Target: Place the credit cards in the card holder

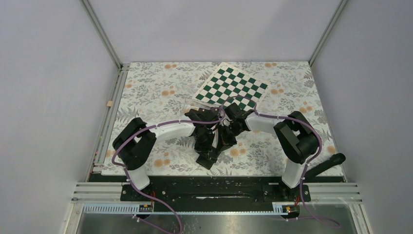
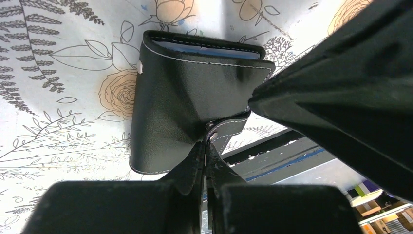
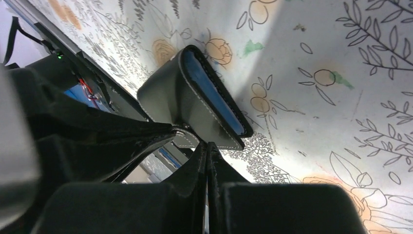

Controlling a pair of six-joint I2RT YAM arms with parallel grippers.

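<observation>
The black leather card holder point(image 2: 190, 92) lies folded on the table, with something blue showing inside its open edge. At its lower corner, the strap point(image 2: 230, 127) curls up, and its thin edge runs in between the closed fingertips of my left gripper. From the right wrist view, that pinch shows at the strap's tip beside the snap. My right gripper is shut close to the holder's corner, also with the strap's thin edge between its fingers. Seen from the top, the holder point(image 1: 205, 162) is partly covered by the two arms. No separate card can be made out.
A green and white checkerboard point(image 1: 233, 86) lies behind the arms, with a partly hidden dark item near its front corner. The table's front edge is close to the holder. On the right, a black cylinder point(image 1: 327, 165) lies by the corner; the left side of the tabletop is clear.
</observation>
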